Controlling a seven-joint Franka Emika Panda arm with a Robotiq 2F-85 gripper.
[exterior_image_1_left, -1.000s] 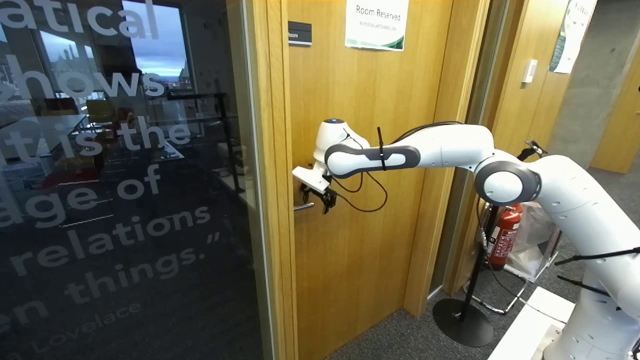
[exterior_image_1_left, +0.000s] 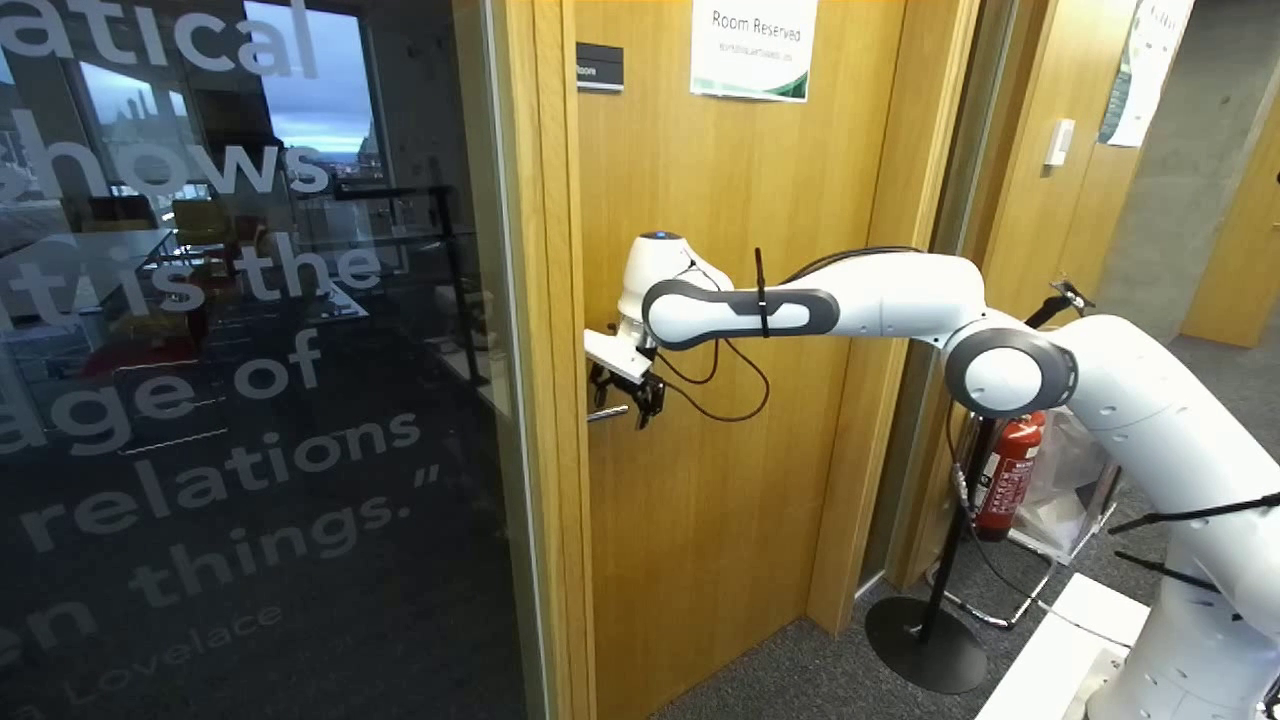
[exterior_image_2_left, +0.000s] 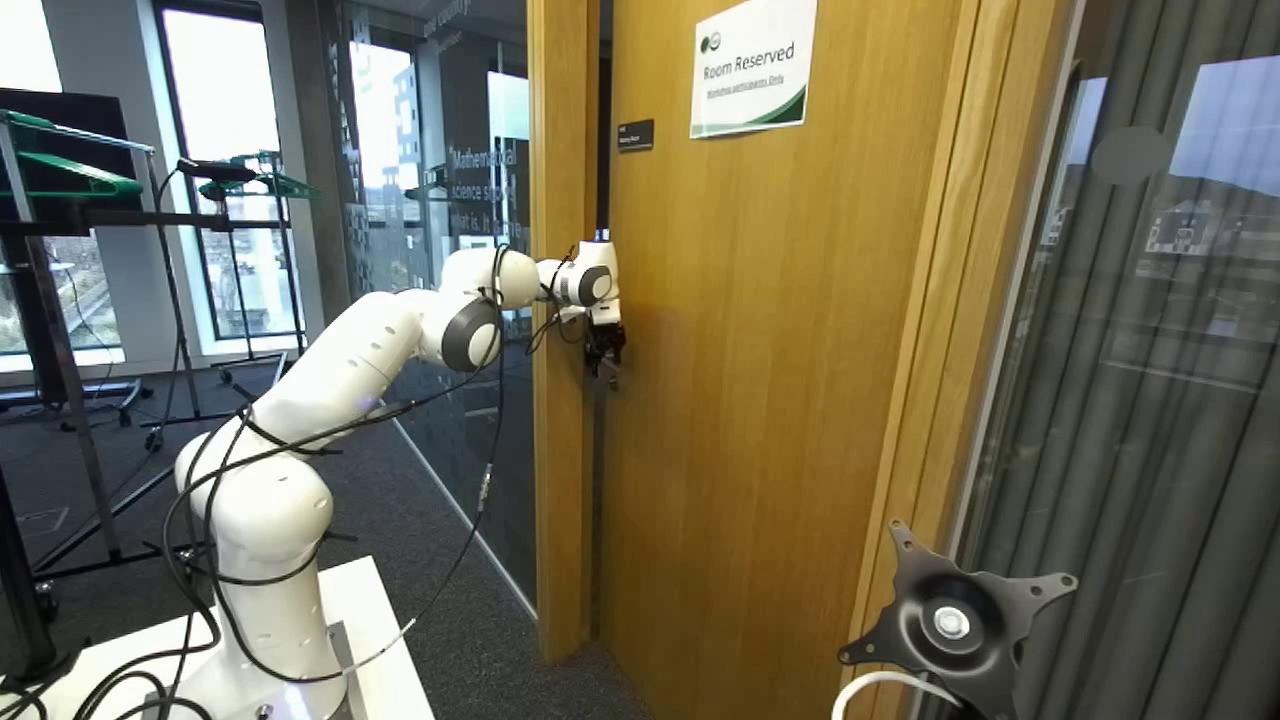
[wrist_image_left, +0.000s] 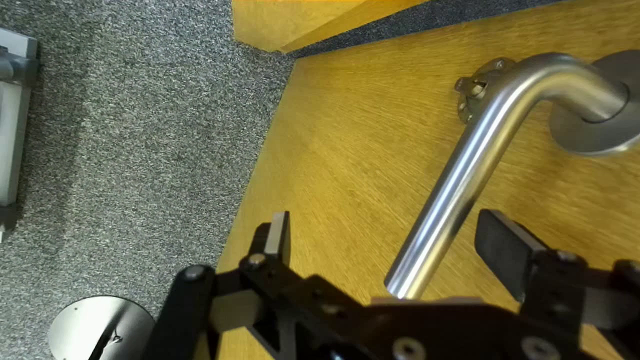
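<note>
A wooden door (exterior_image_1_left: 720, 516) carries a silver lever handle (wrist_image_left: 459, 174), seen large in the wrist view with its round plate on the right. My gripper is open, its black fingers (wrist_image_left: 279, 237) standing wide apart. From the wrist camera, the handle's free end appears between the two fingers, without clear contact on either. In exterior view 1 the gripper (exterior_image_1_left: 624, 408) is at handle height, close to the door's left edge, and part of the handle (exterior_image_1_left: 608, 413) shows below it. Exterior view 2 shows a dark gap between the door (exterior_image_2_left: 744, 456) and its frame.
The wooden door frame (exterior_image_1_left: 555, 360) and a glass wall (exterior_image_1_left: 300, 540) stand just left of the gripper. A black round stand base (exterior_image_1_left: 926, 644) and a red fire extinguisher (exterior_image_1_left: 1011, 474) are on the right. Carpet (wrist_image_left: 138, 150) lies clear in front of the door.
In exterior view 1 my hand has shifted slightly left and a little up, toward the door's handle edge. The door looks unmoved.
</note>
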